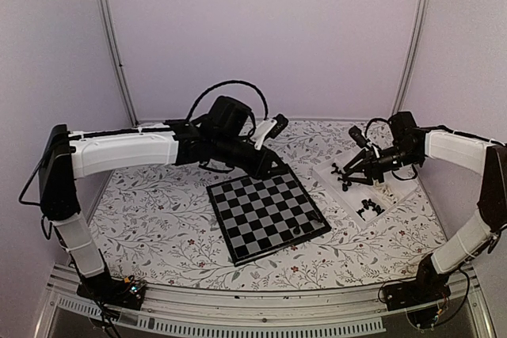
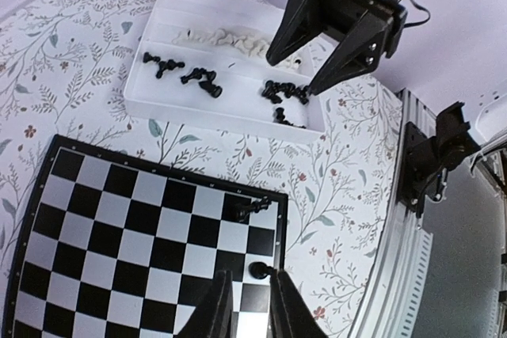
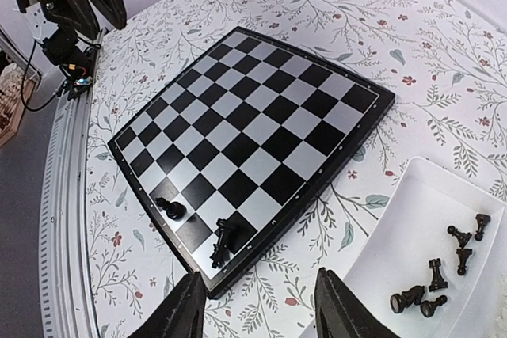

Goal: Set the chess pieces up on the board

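The black-bordered chessboard (image 1: pixel 265 215) lies mid-table, with two dark pieces (image 3: pixel 223 239) (image 3: pixel 173 208) near one corner. My left gripper (image 1: pixel 268 170) is over the board's far part, its fingers narrowly closed; whatever is between them is hidden or unclear. My right gripper (image 1: pixel 355 172) stands open above the white tray (image 2: pixel 222 116), with nothing seen between its fingers. The tray holds several black pieces (image 2: pixel 202 75) and a row of white pieces (image 2: pixel 226 41).
Floral tablecloth (image 1: pixel 158 219) is clear left of and in front of the board. The tray sits close to the board's right side. Walls bound the table at back and both sides.
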